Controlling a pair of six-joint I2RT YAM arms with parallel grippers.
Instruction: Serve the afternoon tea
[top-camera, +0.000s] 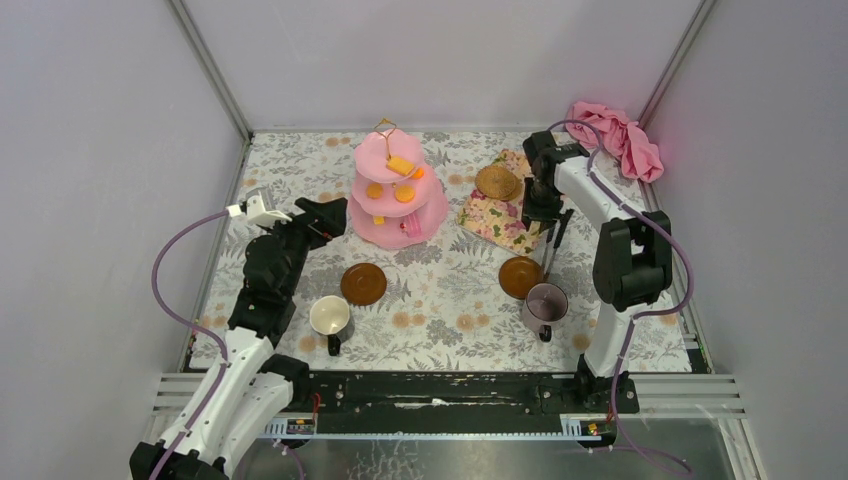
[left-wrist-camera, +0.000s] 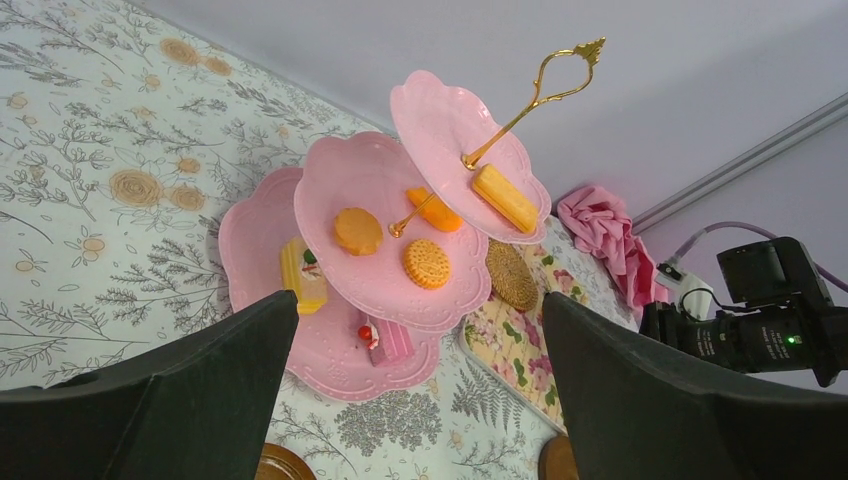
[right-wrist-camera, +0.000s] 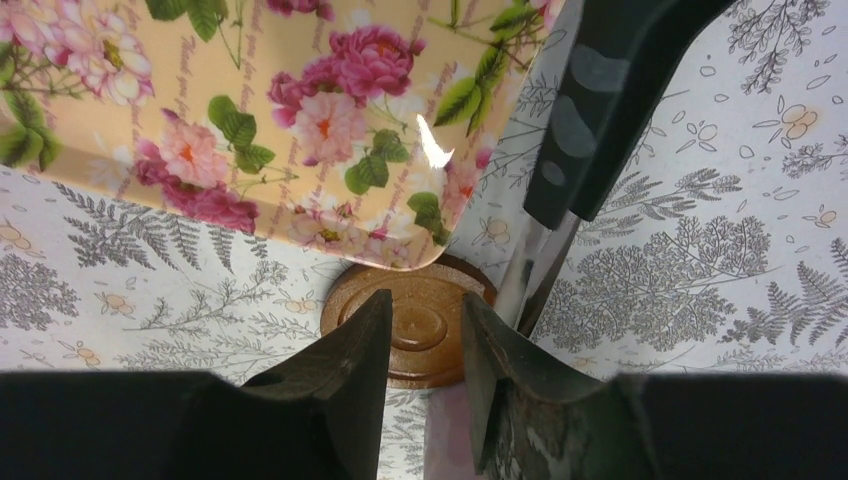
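Observation:
A pink three-tier stand (top-camera: 395, 230) with cakes and pastries stands at the back centre. The floral tray (right-wrist-camera: 250, 120), holding a woven round mat (top-camera: 497, 180), lies right of it. Tongs with dark handles (right-wrist-camera: 590, 110) lie beside the tray, above the right brown coaster (top-camera: 519, 277). My right gripper hangs over this area, open, nothing between its fingers. My left gripper (top-camera: 325, 220) is open and empty, left of the stand.
A white mug (top-camera: 330, 316) and brown coaster (top-camera: 364, 284) sit front left, a grey-pink mug (top-camera: 545, 311) front right. A pink cloth (top-camera: 630, 140) lies back right. The centre front is clear.

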